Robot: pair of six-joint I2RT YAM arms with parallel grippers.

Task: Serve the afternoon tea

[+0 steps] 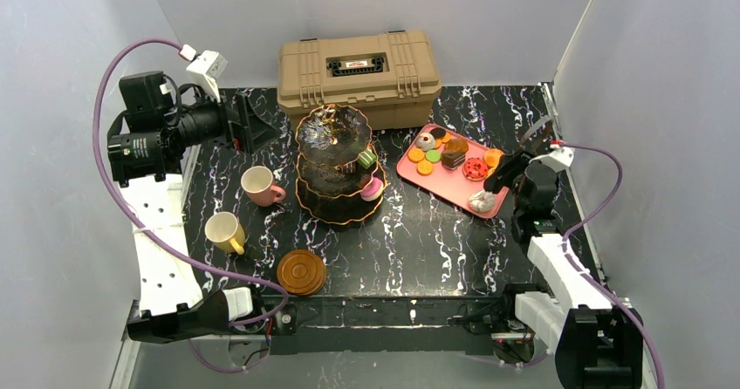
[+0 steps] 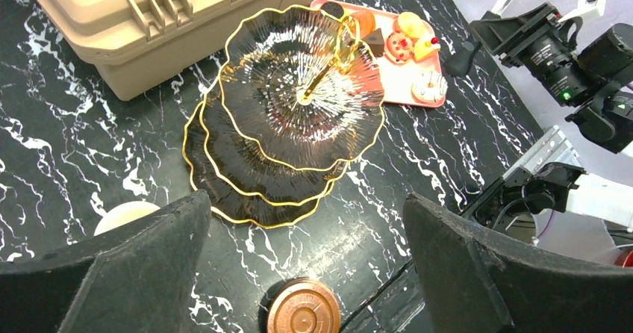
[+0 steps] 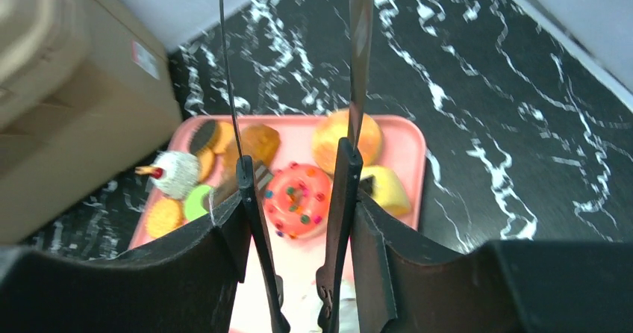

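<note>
On the pink tray (image 1: 438,180) lie several toy sweets, among them a red tart (image 1: 476,169), a brown cake (image 1: 453,158) and a white pastry (image 1: 482,201). My right gripper is closed around the two arms of metal tongs (image 3: 360,57), whose black tips stand a little apart above the tray; whether the white pastry touches them cannot be told. A three-tier black stand (image 1: 334,136) with gold rims carries a green-striped sweet (image 1: 366,158) and a pink macaron (image 1: 373,189). My left gripper hangs open and empty to the stand's left.
A pink mug (image 1: 258,185) and a yellow mug (image 1: 224,232) stand at the left, near brown coasters (image 1: 301,272). Behind the stand sits a tan toolbox (image 1: 359,71). Between stand and tray the marbled table (image 1: 419,249) has clear room in front.
</note>
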